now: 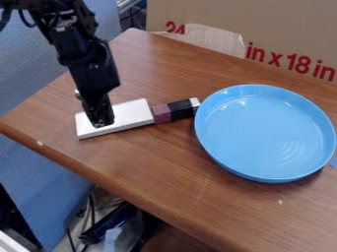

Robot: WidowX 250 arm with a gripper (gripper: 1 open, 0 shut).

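My black gripper [95, 104] points down over the left end of a white block [129, 115] on the wooden table, low and close above it; whether its fingers are open or shut is hard to tell. A maroon and black piece [172, 111] with a light tip adjoins the block's right end. To its right lies a blue plate [263, 132].
A large cardboard box [263, 30] stands behind the table [171, 197]. The table's left edge runs near the gripper, with blue fabric below it. The front of the table is bare.
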